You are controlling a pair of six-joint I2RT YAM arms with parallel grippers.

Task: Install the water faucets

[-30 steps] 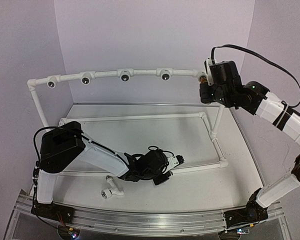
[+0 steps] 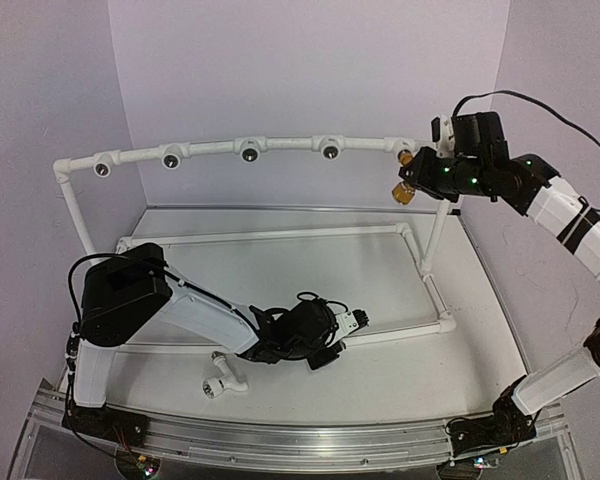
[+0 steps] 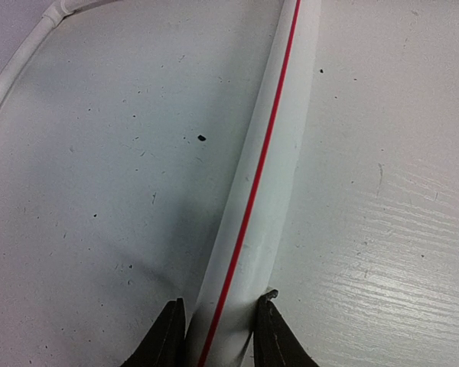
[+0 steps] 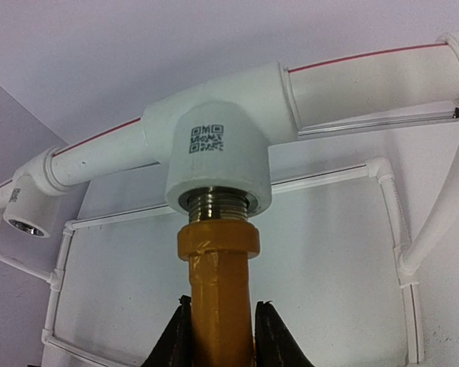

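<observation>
A yellow faucet (image 4: 220, 298) with a threaded metal end (image 4: 216, 203) meets the underside of a white tee (image 4: 218, 153), the rightmost fitting on the upper rail; some thread shows. My right gripper (image 2: 412, 172) has its fingers either side of the faucet body, apparently shut on it. My left gripper (image 2: 345, 340) is low at the front pipe (image 3: 264, 153) of the base frame, its fingers either side of that pipe and seemingly against it.
Several other tees with open sockets (image 2: 249, 150) line the upper rail leftward. A loose white fitting (image 2: 225, 380) lies on the front board below the left arm. The board's right part (image 2: 480, 360) is clear.
The right arm's wrist has moved up and to the right and turned, uncovering more of the yellow faucet in the top view. The left arm is still.
</observation>
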